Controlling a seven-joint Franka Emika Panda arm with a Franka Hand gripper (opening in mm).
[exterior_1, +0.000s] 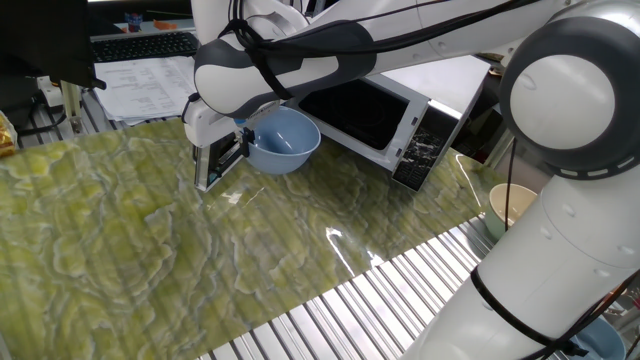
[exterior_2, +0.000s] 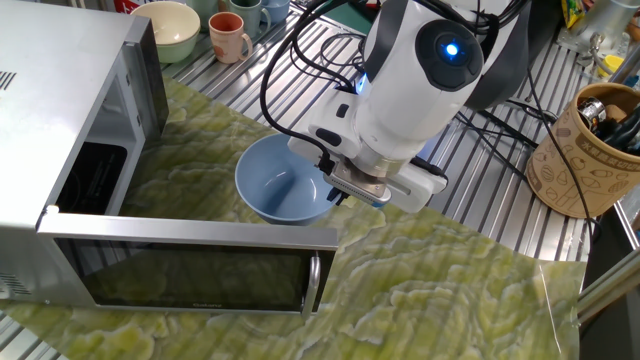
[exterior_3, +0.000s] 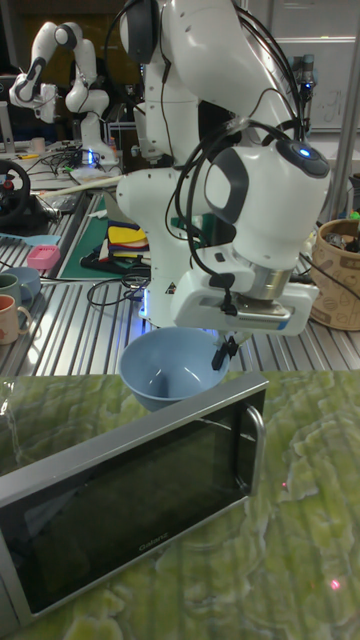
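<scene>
A light-blue bowl (exterior_1: 283, 142) is upright beside the open microwave, its inside empty apart from a shadow. My gripper (exterior_3: 225, 352) points down at the bowl's rim, with dark fingertips right at the edge. Seen from above, the bowl (exterior_2: 278, 180) is left of the hand, which covers most of the fingers. Whether the fingers pinch the rim or stand apart around it cannot be made out. The microwave (exterior_2: 60, 90) has its door (exterior_2: 200, 265) swung wide open, close in front of the bowl.
A cream-and-green bowl (exterior_2: 168, 30) and several mugs, one of them an orange mug (exterior_2: 229, 38), stand behind the microwave. A brown utensil holder (exterior_2: 575, 165) is at the right. The green marbled mat (exterior_1: 120, 240) is under the microwave.
</scene>
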